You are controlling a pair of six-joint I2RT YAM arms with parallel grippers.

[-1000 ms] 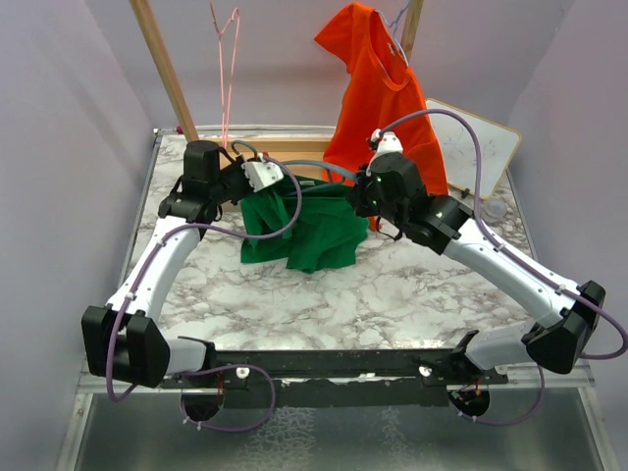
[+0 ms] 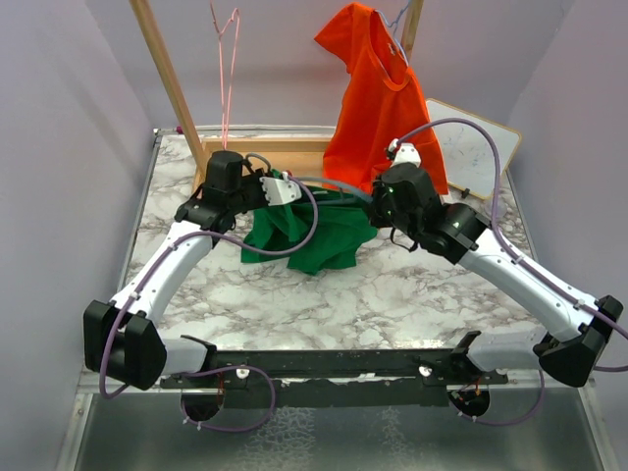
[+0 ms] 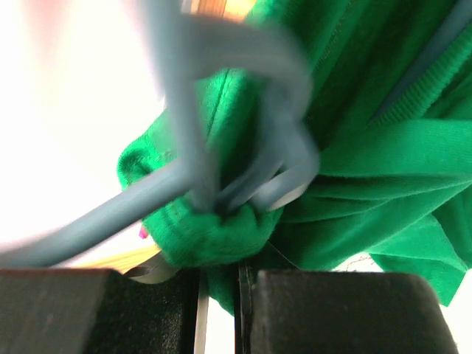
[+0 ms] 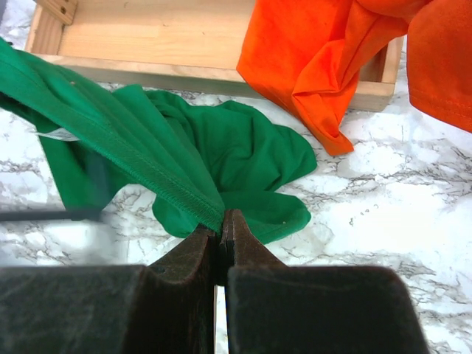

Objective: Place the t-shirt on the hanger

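Observation:
The green t-shirt [image 2: 309, 245] is stretched between both grippers, its lower part bunched on the marble table. A grey-blue hanger [image 3: 184, 103] lies across it at the left gripper, its hook blurred in the left wrist view. My left gripper is shut on the shirt and apparently the hanger. My right gripper is shut on the edge of the green shirt, which runs taut up to the left in the right wrist view.
An orange shirt [image 2: 373, 98] hangs from the wooden stand [image 2: 165, 69] at back right. A pink hanger [image 2: 226, 69] hangs at back left. A white board [image 2: 471, 137] leans at the right. The front of the table is clear.
Both grippers have moved slightly right, the right one also a little toward the front, carrying the stretched green shirt and hanger with them.

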